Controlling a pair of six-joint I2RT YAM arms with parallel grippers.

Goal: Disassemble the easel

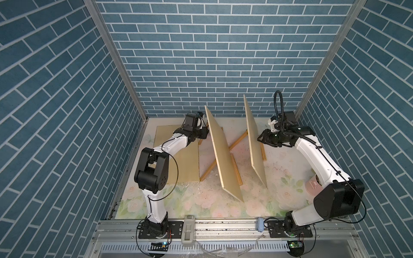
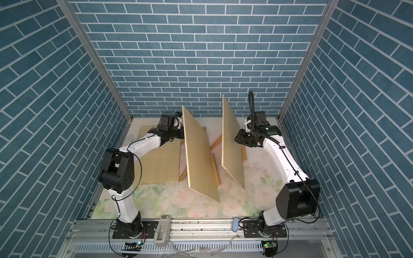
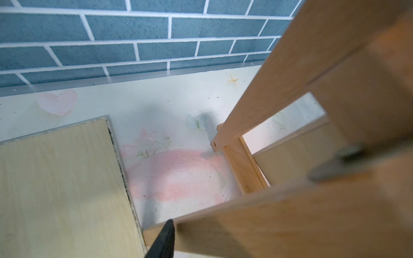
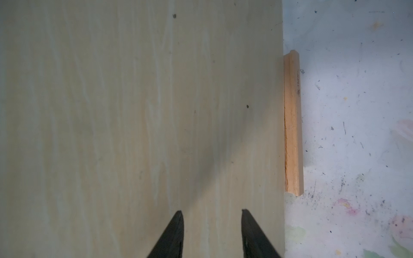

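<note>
Two pale boards stand steeply upright on the easel: a left board (image 1: 223, 159) and a right board (image 1: 256, 146). Between and below them run the easel's orange-brown wooden legs (image 1: 208, 170). My left gripper (image 1: 205, 131) is beside the left board's outer face, near its back end. In the left wrist view one dark finger (image 3: 165, 240) lies against a thick wooden beam (image 3: 275, 219); the other finger is hidden. Outside the right board hovers my right gripper (image 1: 261, 138). Its two fingertips (image 4: 177, 221) are apart, facing the board's surface (image 4: 172, 120), with nothing gripped between them.
A third board (image 1: 185, 172) lies flat on the table's left side, close to the easel. Behind the right arm sits a pink pot (image 1: 313, 185). The table front (image 1: 193, 210) is clear, and the brick-patterned wall (image 1: 219, 86) stands close behind.
</note>
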